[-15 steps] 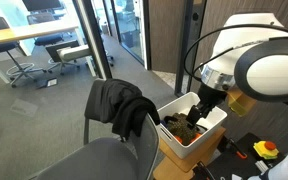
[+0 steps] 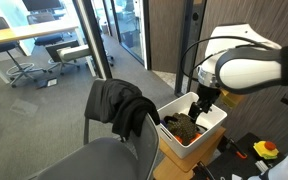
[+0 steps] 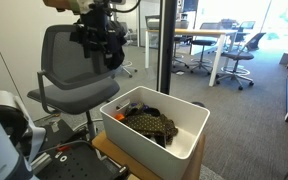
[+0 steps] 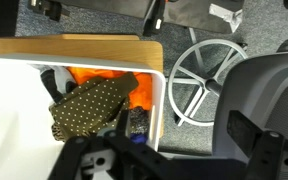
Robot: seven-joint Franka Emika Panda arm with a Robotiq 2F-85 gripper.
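A white box (image 3: 187,125) holds a bundle of fabric. On top lies a dark cloth with light dots (image 4: 89,105); orange cloth (image 4: 141,92) shows beside and under it, with a dark blue piece near the box wall. My gripper is open, its dark fingers spread apart with nothing seen between them. It hangs above the level of the box; in the wrist view one finger overlaps the box's edge and the other lies over the grey chair (image 4: 269,88). In the second exterior view the gripper (image 3: 106,45) is well clear of the cloth.
The box stands on a wooden surface (image 3: 127,156). Close beside it is the grey chair (image 2: 102,160), with a black jacket (image 2: 121,104) over a chair back. A red and yellow button (image 2: 266,149) sits near the arm's base. Open carpet lies beyond.
The arm's white upper part and wrist have shifted and turned in the first exterior view since about a second ago. The box and chair look unmoved.
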